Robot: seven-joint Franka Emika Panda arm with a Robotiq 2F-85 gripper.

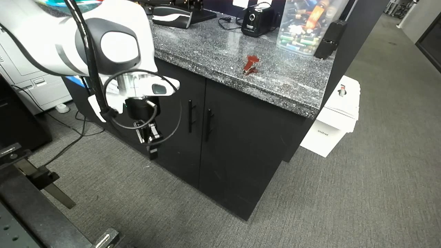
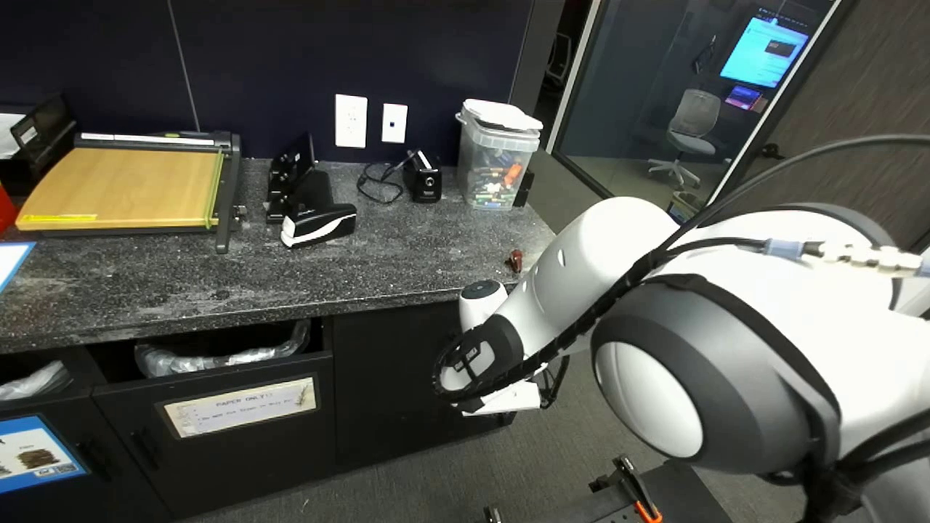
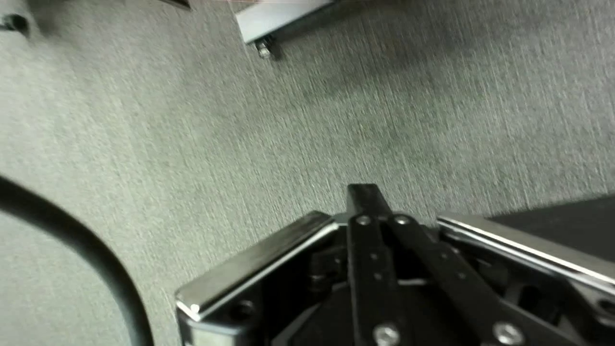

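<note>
Two black cabinet doors stand below the counter in exterior view 1. The left door [image 1: 178, 155] lies flush with the right door [image 1: 244, 153]. A black bar, the left door handle [image 1: 190, 116], stands upright near the seam, with the right door handle [image 1: 208, 124] just beyond it. My gripper [image 1: 153, 154] points down, low and to the left of both handles, apart from them. In the wrist view my gripper is shut, its fingertips together and nothing between them. Only carpet lies past them. The arm hides the gripper in exterior view 2.
The dark countertop [image 1: 206, 45] overhangs the doors and carries a red staple remover [image 1: 250, 64] and a battery tub [image 1: 308, 31]. A white box [image 1: 330, 120] stands right of the cabinet. Open carpet [image 1: 136, 194] lies in front.
</note>
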